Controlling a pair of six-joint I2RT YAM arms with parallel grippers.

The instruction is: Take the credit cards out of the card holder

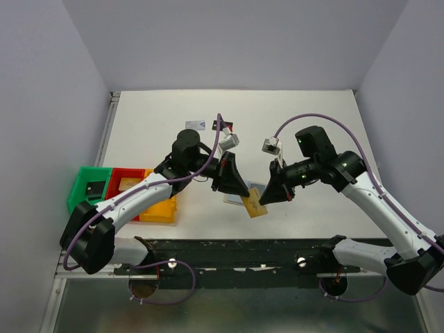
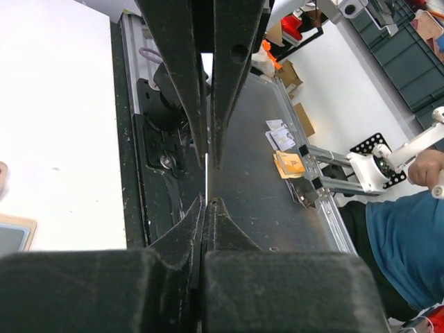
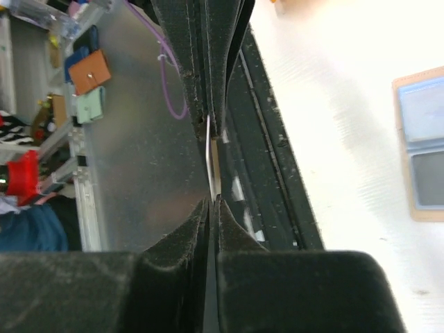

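Observation:
A gold card (image 1: pixel 254 203) is held up between my two grippers over the front of the white table. My left gripper (image 1: pixel 245 194) is shut on its left edge; the left wrist view shows the card (image 2: pixel 207 177) edge-on as a thin line. My right gripper (image 1: pixel 264 202) has its fingers close around the opposite edge of the card (image 3: pixel 211 164), and whether they still pinch it cannot be told. An open card holder (image 3: pixel 408 159) with a tan border and blue and grey pockets lies flat on the table, partly covered by the arms from above.
A grey card (image 1: pixel 195 125) and a dark card (image 1: pixel 226 125) lie at the back of the table. Green (image 1: pixel 82 179), red (image 1: pixel 125 173) and orange (image 1: pixel 159 211) bins stand at the left. The table's front edge is close below the grippers.

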